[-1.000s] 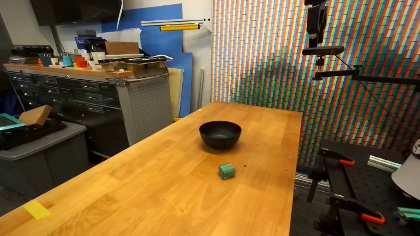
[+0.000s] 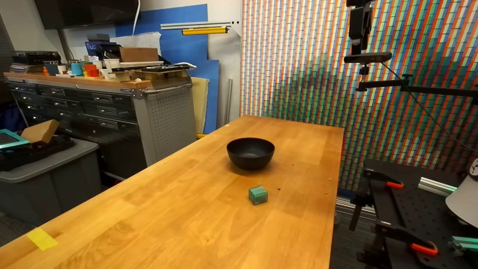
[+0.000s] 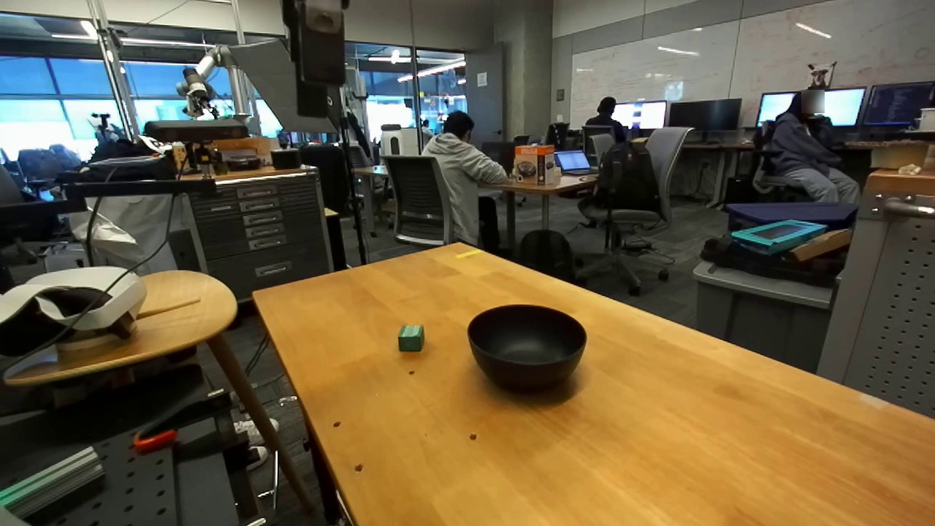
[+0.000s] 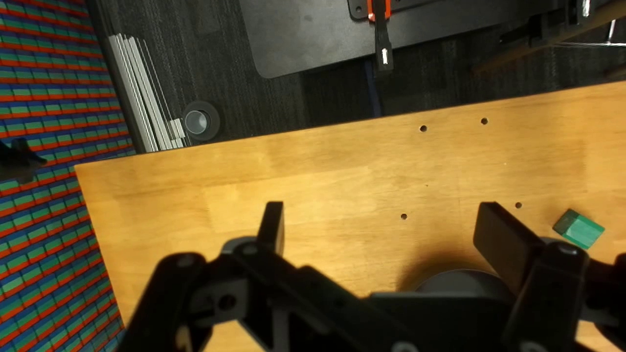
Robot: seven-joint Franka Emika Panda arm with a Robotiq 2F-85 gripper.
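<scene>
A small green block (image 2: 258, 195) rests on the wooden table, apart from a round black bowl (image 2: 251, 154). The bowl (image 3: 527, 346) stands upright, and the inside that shows looks empty. From above, in the wrist view, my gripper is open, its two fingers wide apart with only tabletop between them. The green block (image 4: 579, 229) lies off to the right, outside the right finger. Part of the bowl (image 4: 463, 282) appears low in that view, mostly hidden behind the gripper body. In the exterior view 1, a dark part of the arm (image 2: 359, 27) hangs high above the table.
The wooden table (image 2: 179, 201) is otherwise mostly clear, with a strip of yellow tape (image 2: 42, 238) near one edge. Beside its long side stands a black cart (image 2: 412, 210) with orange-handled clamps. A camera on a bracket (image 2: 368, 57) juts out at the right.
</scene>
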